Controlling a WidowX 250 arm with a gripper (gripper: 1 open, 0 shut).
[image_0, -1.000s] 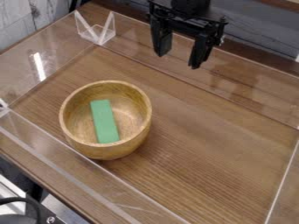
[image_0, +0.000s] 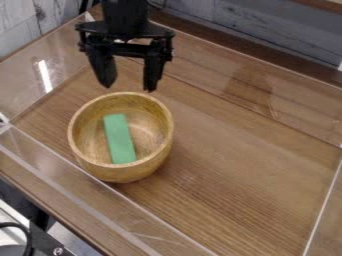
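Note:
My gripper (image_0: 124, 62) is at the upper left, open, its two black fingers pointing down just behind a tan round bowl (image_0: 154, 156). A green rectangular block (image_0: 118, 138) lies inside the bowl, near its middle.
The wooden table (image_0: 247, 150) is bare across the middle and right. Its edges show at the right and lower left, with dark cables at the bottom-left corner.
The arm has moved left from the upper right to just behind the bowl. The bowl and green block look unmoved; a clear plastic V-shaped stand seen at the top left a second ago is now mostly out of sight behind the gripper.

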